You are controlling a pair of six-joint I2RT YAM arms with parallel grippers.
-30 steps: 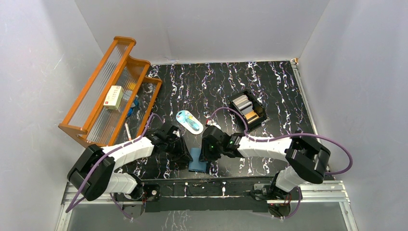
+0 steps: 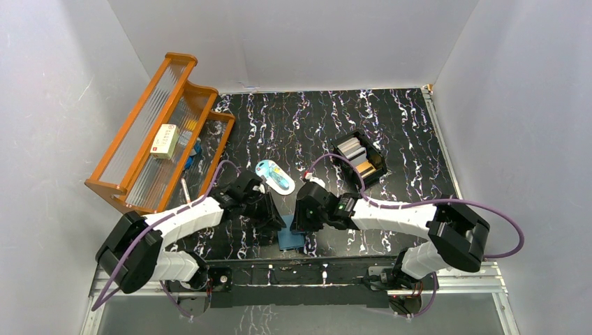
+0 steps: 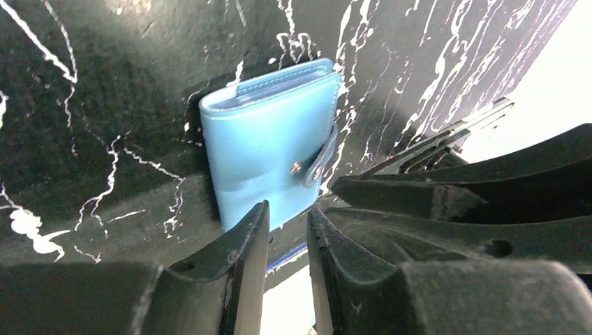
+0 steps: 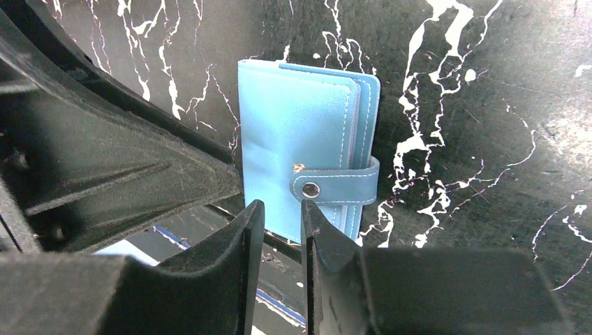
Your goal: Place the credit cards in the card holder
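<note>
The blue card holder (image 2: 290, 240) lies closed on the marbled table near its front edge, between my two grippers. In the right wrist view its strap (image 4: 342, 185) lies across the front, the button beside a gold stud (image 4: 299, 167) rather than over it. My left gripper has its fingertips narrowly apart at the holder's lower edge; whether they pinch it cannot be made out. From the other side, my right gripper stands part open by the lower edge, with nothing seen held. Card-like pieces (image 2: 351, 147) stand in a black box at the back right.
Behind the grippers lies a blue-and-white packaged item (image 2: 275, 177). A wooden rack (image 2: 183, 91) fills the left side, with a small box (image 2: 165, 141) in it. The black box (image 2: 383, 164) stands at the right; the back middle is clear.
The holder has shifted slightly to the right. Both grippers have moved a little to the right too, and the right arm's elbow has swung outward. Other things have stayed put.
</note>
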